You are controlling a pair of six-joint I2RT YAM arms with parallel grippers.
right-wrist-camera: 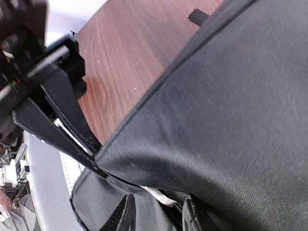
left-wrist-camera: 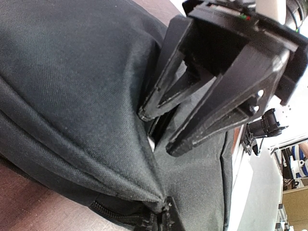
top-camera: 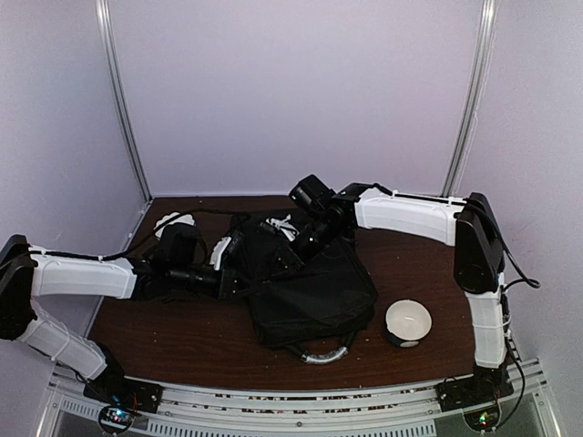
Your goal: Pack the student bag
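The black bag lies mid-table, its handle toward the front. In the left wrist view, my left gripper is shut on the fabric edge by a zipper. The bag's fabric fills much of the right wrist view, with a whitish strip in a fold. My right gripper is at that fold near the left one; in its wrist view the fingertips at the bottom stand apart, part open at the fold.
A white bowl sits right of the bag. A white object is behind the left arm. Bare table shows at the front left.
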